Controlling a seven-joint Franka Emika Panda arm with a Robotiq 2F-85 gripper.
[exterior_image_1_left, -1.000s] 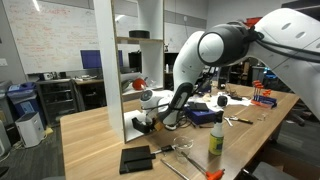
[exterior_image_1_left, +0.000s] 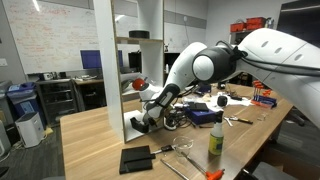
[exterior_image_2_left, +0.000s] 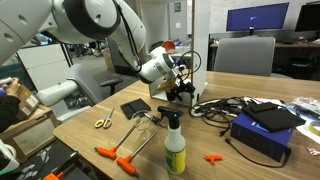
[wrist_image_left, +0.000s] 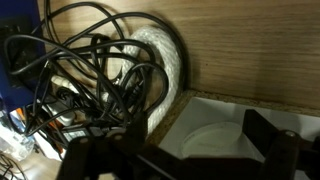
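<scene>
My gripper is open in the wrist view, its dark fingers (wrist_image_left: 262, 132) wide apart at the lower edge. Below and between them lies a round white thing (wrist_image_left: 215, 139) on the pale shelf base (wrist_image_left: 190, 115); whether it is a lid or a bowl I cannot tell. In exterior view 1 my gripper (exterior_image_1_left: 147, 118) is low at the foot of the white shelf unit (exterior_image_1_left: 110, 60). Exterior view 2 has the gripper (exterior_image_2_left: 183, 92) in front of the shelf's panel, its tips hard to make out.
Tangled black cables (wrist_image_left: 100, 70) and a white coiled cord (wrist_image_left: 160, 65) lie beside the shelf base. Nearer stand a spray bottle (exterior_image_2_left: 175, 145), a clear bowl (exterior_image_2_left: 152, 125) and orange-handled tools (exterior_image_2_left: 135, 160). Bare wood shows at the table's left (exterior_image_1_left: 88, 145).
The arm's forearm has tilted and shifted slightly over the last second, while the gripper stays low near the shelf foot. The table's objects look unmoved.
</scene>
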